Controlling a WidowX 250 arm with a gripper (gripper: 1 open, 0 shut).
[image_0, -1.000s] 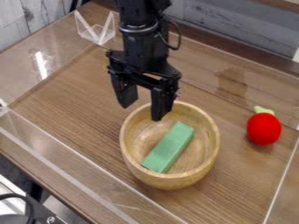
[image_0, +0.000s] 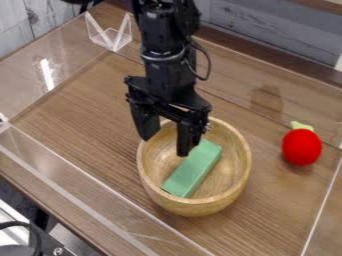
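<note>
A tan bowl (image_0: 225, 195) sits at the lower middle of the table, with a long green block (image_0: 190, 170) lying inside it. My black gripper (image_0: 166, 125) hangs over the bowl's back part, above and behind the block, open, its two fingers spread to left and right with nothing visible held between them.
A red round object with a small green top (image_0: 302, 146) lies on the table to the right of the bowl. The wooden table (image_0: 67, 120) is clear on the left. Raised edges run along the back, and a dark cable shows at the lower left corner.
The arm has shifted slightly, and the gripper's fingers now sit a little lower over the bowl. The bowl, block and red object have not visibly moved.
</note>
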